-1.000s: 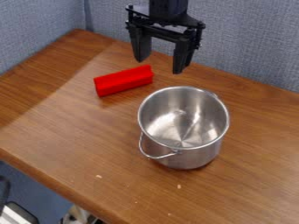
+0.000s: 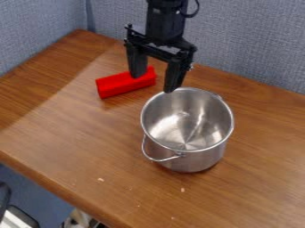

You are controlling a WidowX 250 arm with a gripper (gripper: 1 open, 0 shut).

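My black gripper (image 2: 155, 69) hangs from the top of the camera view, open, its two fingers pointing down with nothing between them. A red block (image 2: 123, 84) lies on the wooden table just below and beside the left finger. A metal pot (image 2: 187, 134) with a thin wire handle stands at the centre right, in front of the gripper, empty inside.
The wooden table (image 2: 78, 142) is clear to the left and right of the pot. Grey padded walls (image 2: 251, 49) stand along the back and the left. Some dark equipment shows at the bottom left corner.
The gripper has come down and slightly left, nearer the red block and the pot. The block and pot have not visibly moved.
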